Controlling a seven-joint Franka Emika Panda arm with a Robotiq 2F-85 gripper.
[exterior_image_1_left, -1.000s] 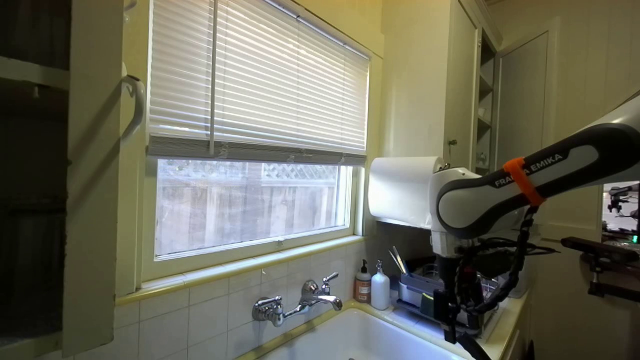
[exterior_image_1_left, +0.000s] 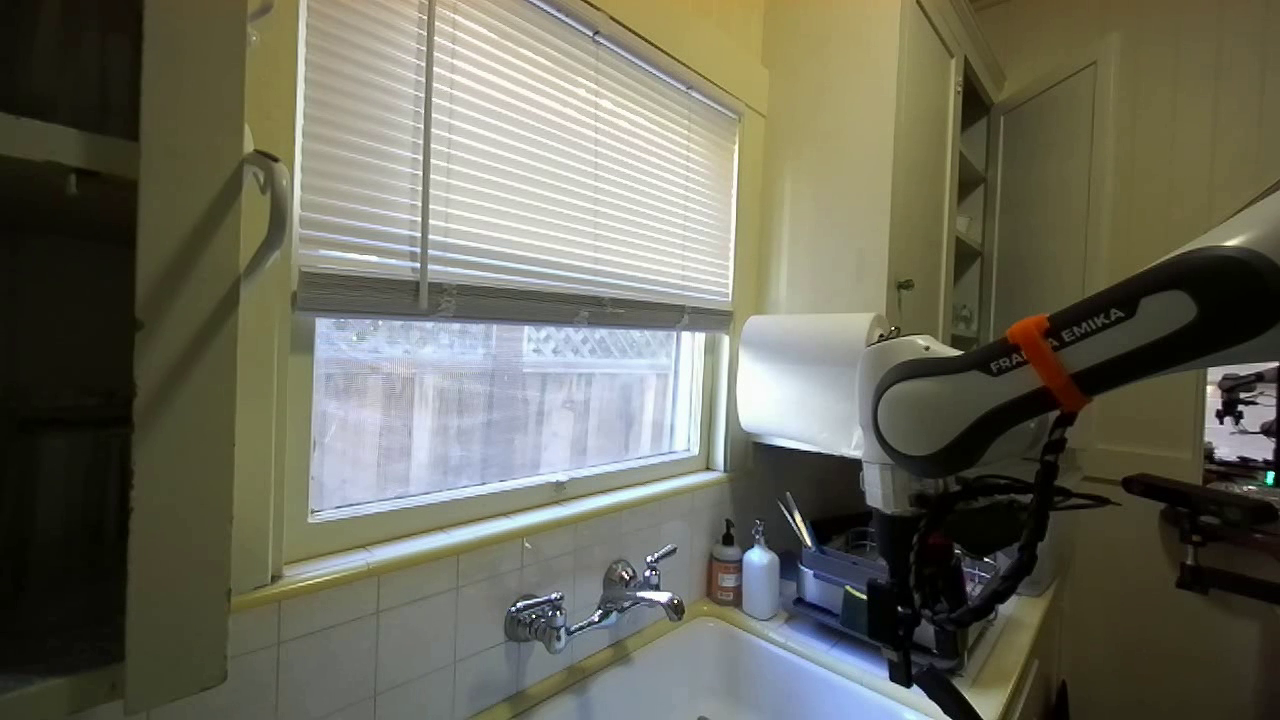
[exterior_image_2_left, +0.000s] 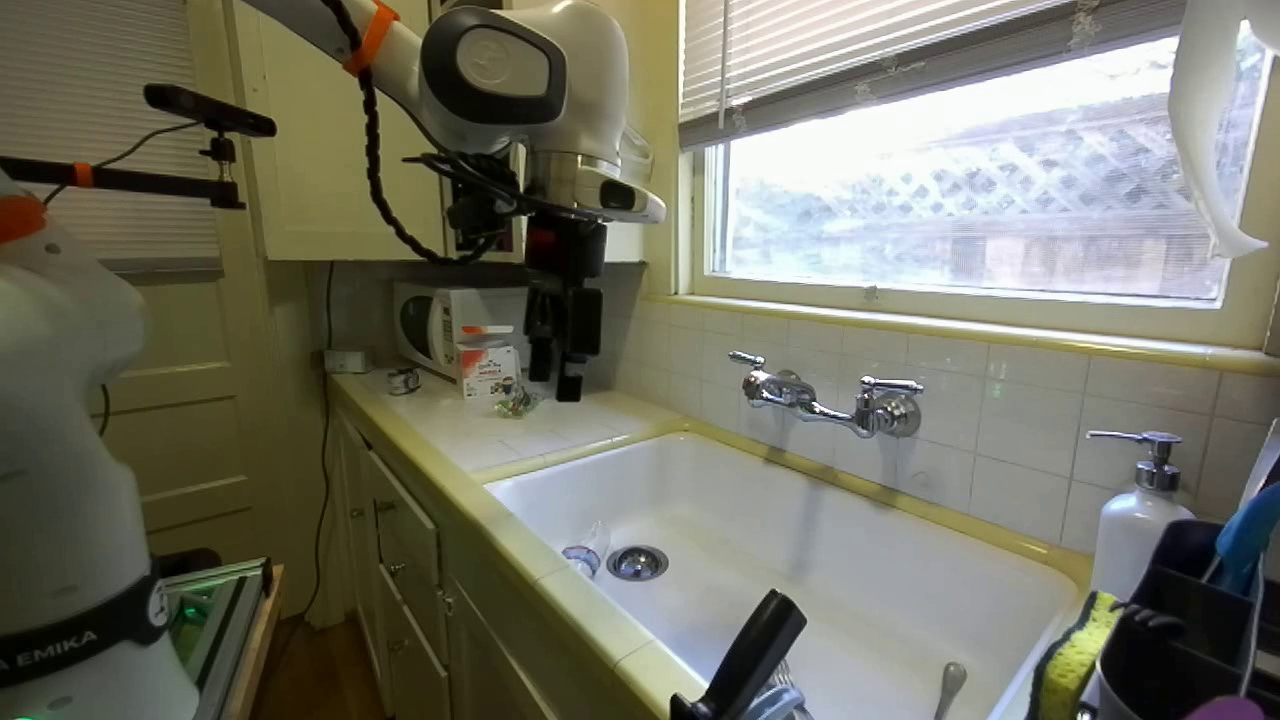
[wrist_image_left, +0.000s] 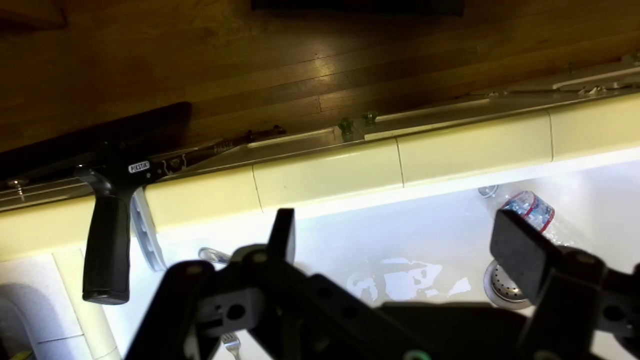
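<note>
In the wrist view my gripper is open, its two dark fingers wide apart with nothing between them. It points down over the white sink (wrist_image_left: 384, 225). Right of the fingers, a clear plastic bottle (wrist_image_left: 531, 210) with a red and blue label lies in the basin near the drain (wrist_image_left: 505, 285). A black-handled PikStik grabber (wrist_image_left: 108, 252) rests across the sink's front edge at left. Part of a fork (wrist_image_left: 231, 345) shows beneath the gripper. From the other side, the gripper (exterior_image_2_left: 564, 390) hangs high above the basin, clear of everything.
A wall faucet (exterior_image_2_left: 828, 408) juts over the sink's back. Soap bottles (exterior_image_1_left: 761, 576) and a dish rack (exterior_image_1_left: 834, 582) crowd one end. A microwave (exterior_image_2_left: 444, 324) and a small box (exterior_image_2_left: 489, 370) stand on the far counter. The middle of the basin is mostly bare.
</note>
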